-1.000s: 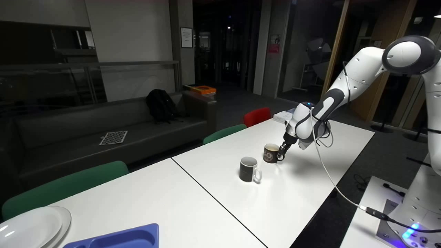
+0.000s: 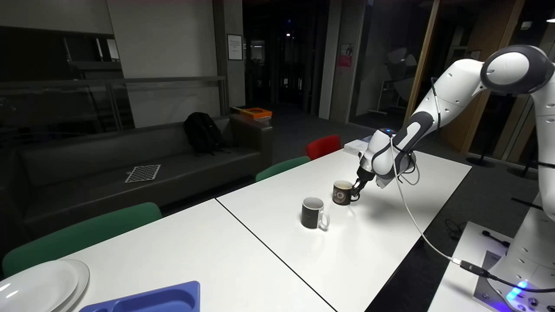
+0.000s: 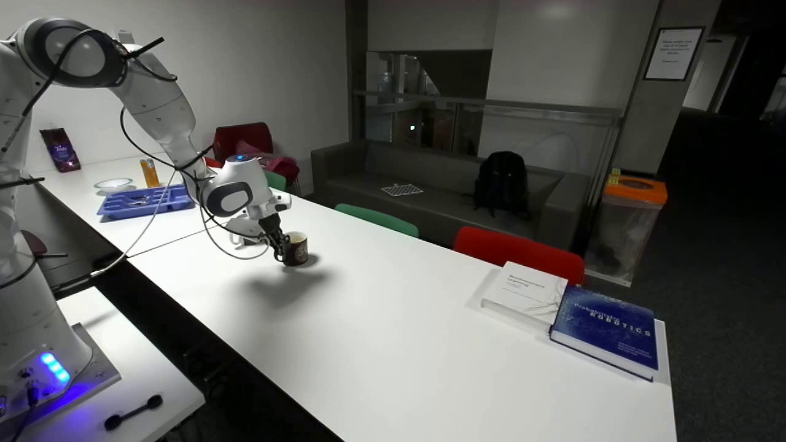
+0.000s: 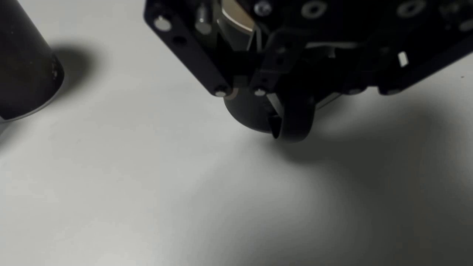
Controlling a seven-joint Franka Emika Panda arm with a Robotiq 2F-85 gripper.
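A dark mug with a pale round print [image 2: 341, 194] stands upright on the white table. My gripper [image 2: 356, 191] is at its handle side and shut on the handle. Seen from the wrist, the dark handle [image 4: 298, 117] curves out below the black finger linkage, which covers much of the mug's body [image 4: 248, 111]; the finger pads are hidden. From the other side, the mug [image 3: 298, 250] sits just beyond the fingertips. A second mug, dark with a white handle [image 2: 312, 213], stands nearby, apart from the first.
A blue cutlery tray [image 2: 171, 299] and white plates [image 2: 39, 286] lie at the table's other end. Two books, one white [image 3: 524, 291] and one blue [image 3: 608, 328], rest near the opposite end. Wide bare table lies between the mugs and the books.
The printed mug has shifted very slightly to the right in exterior view 1, and the fingers at its handle look a little different. The arm is otherwise nearly unchanged; the second mug has not moved.
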